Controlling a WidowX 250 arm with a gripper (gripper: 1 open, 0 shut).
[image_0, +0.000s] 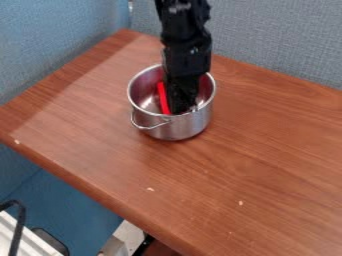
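A steel pot (171, 126) with a wire handle stands on the wooden table (241, 190), toward the back left. A red object (163, 98) is inside it, at the left of my black gripper (182, 100). The gripper reaches down from above into the pot. Its fingertips are mostly hidden by the pot and its own body, so whether it is open or shut and anything between the fingers cannot be made out.
Grey-blue padded walls (267, 40) border the table at the back and left. The table's left front edge drops to a floor with white and black items. The right and front of the table are clear.
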